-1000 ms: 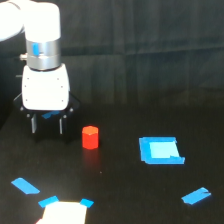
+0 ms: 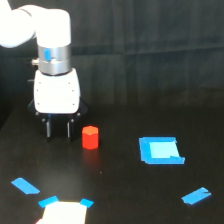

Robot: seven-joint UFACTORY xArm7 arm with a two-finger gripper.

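A red block [image 2: 90, 137] rests on the black table, left of the view's middle. My gripper [image 2: 58, 129] points down just to the block's left, its dark fingers [image 2: 47, 129] spread with a gap between them. Nothing shows in that gap, and the block stays outside it. Whether the fingertips reach the table cannot be told from this angle. Over on the right, a pale square [image 2: 163, 150] framed in blue tape [image 2: 147, 150] is marked on the table.
Blue tape strips lie at the front left [image 2: 25, 186] and front right [image 2: 196, 196]. A white object [image 2: 64, 213] with blue tape beside it is cut off by the bottom edge. Bare table separates the red block from the taped square.
My gripper has shifted right, closer to the red block, and sits slightly lower in the view. Its fingers remain apart. The block and tape have stayed put.
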